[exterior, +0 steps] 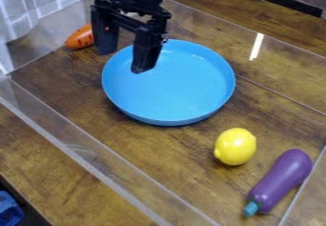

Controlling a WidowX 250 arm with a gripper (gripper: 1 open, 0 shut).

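My black gripper (128, 41) hangs over the back left of a round blue plate (167, 89), its fingers apart and open, with nothing seen between them. An orange carrot (79, 37) lies behind it to the left, partly covered by the gripper. A yellow lemon (235, 146) lies on the wood to the front right of the plate, and a purple eggplant (280, 180) lies beside it, further right.
The wooden tabletop (90, 158) is clear at front left and back right. Transparent walls or edges run along the left side and front. A small blue object (7, 209) shows at the bottom left corner.
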